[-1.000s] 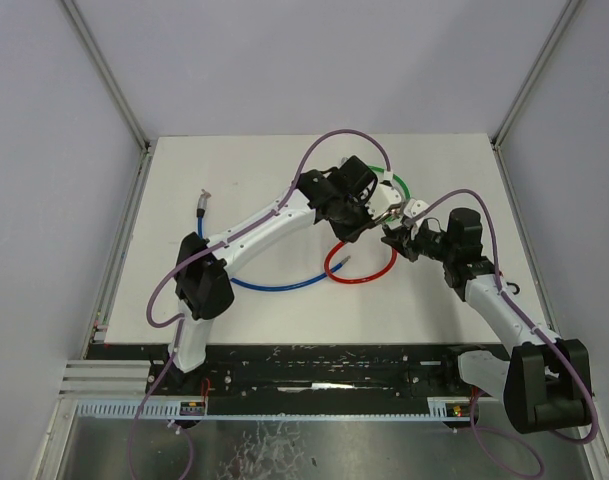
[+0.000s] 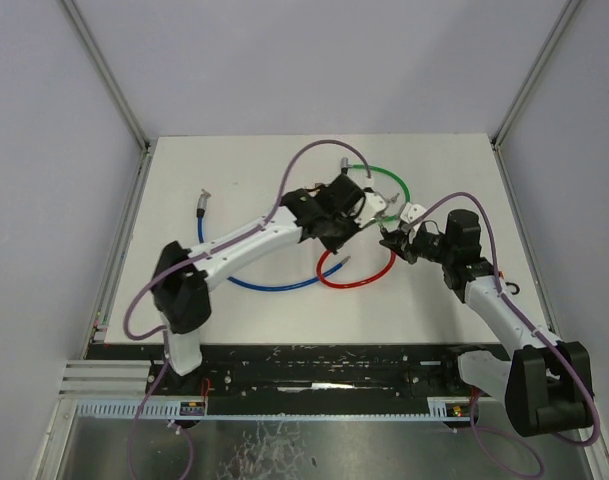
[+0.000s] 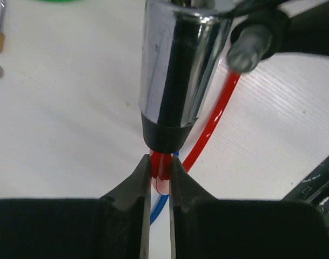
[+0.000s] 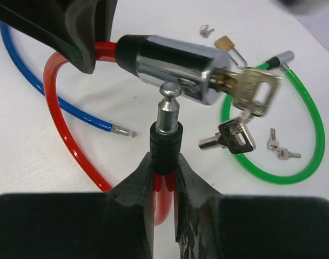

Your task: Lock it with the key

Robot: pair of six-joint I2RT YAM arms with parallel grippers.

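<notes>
My left gripper is shut on the red cable just behind the black collar of the silver lock head [image 3: 178,70]. In the right wrist view a key [image 4: 256,89] stands in the end of that lock head [image 4: 178,62], and a second black-headed key [image 4: 235,136] dangles from it. My right gripper is shut on the cable's other end, below the metal pin [image 4: 168,110]. The pin points up, its rounded tip in plain sight outside the lock head. Whether the two touch is unclear. The left finger [image 4: 80,32] shows at upper left.
A blue cable [image 2: 274,288] lies at left centre. Behind the grippers is a green cable [image 4: 315,121] with loose keys [image 4: 283,148] inside its curve. A brass padlock [image 4: 225,43] lies farther back. The table's front left is bare.
The left arm has shifted left, carrying the lock head slightly away from the right gripper. The red loop has moved left with it. My right arm has hardly moved.
</notes>
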